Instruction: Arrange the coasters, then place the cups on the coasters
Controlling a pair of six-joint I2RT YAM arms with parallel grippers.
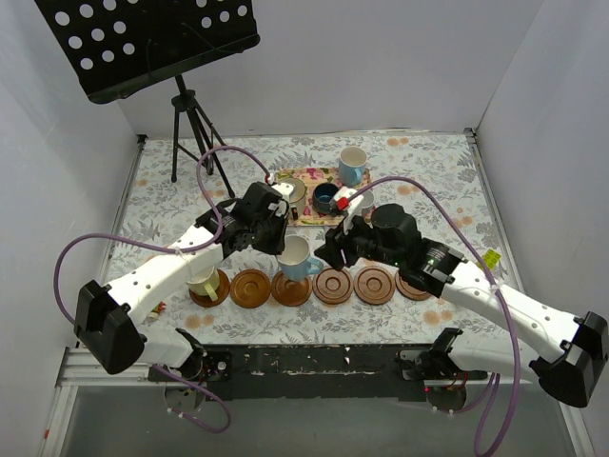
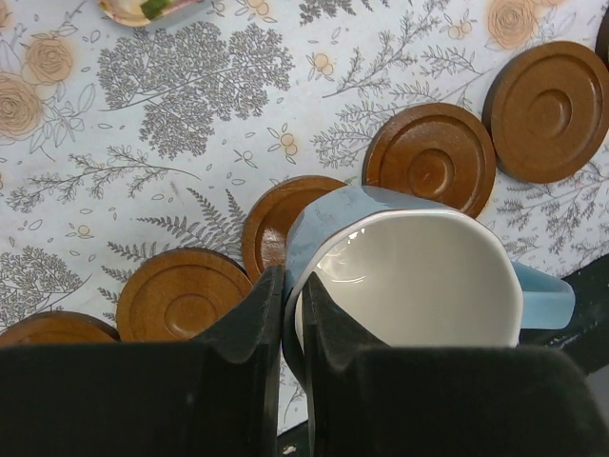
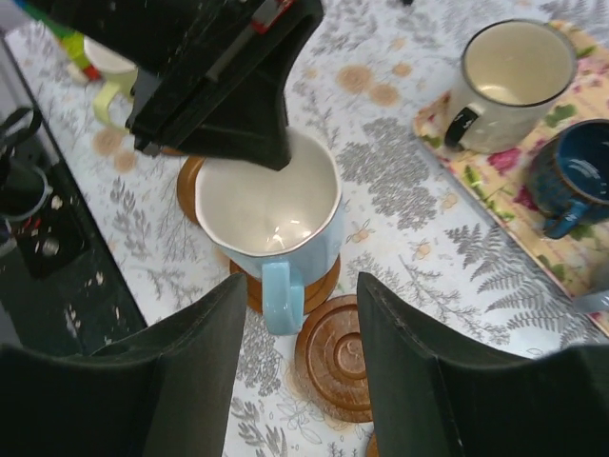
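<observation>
A light blue cup (image 1: 295,258) with a white inside is held over the row of wooden coasters (image 1: 332,285). My left gripper is shut on its rim; in the right wrist view the cup (image 3: 271,214) hangs above a coaster (image 3: 335,357), its blue handle pointing toward my right gripper. The right gripper stands open just beside the cup's handle, with no visible contact. In the left wrist view more coasters (image 2: 181,295) lie beneath and around the cup.
A floral board (image 1: 312,181) at the back holds several mugs (image 3: 514,76). A yellow-green mug (image 1: 204,283) sits on the far-left coaster. A black stand (image 1: 186,114) rises at the back left. The cloth at the right is mostly clear.
</observation>
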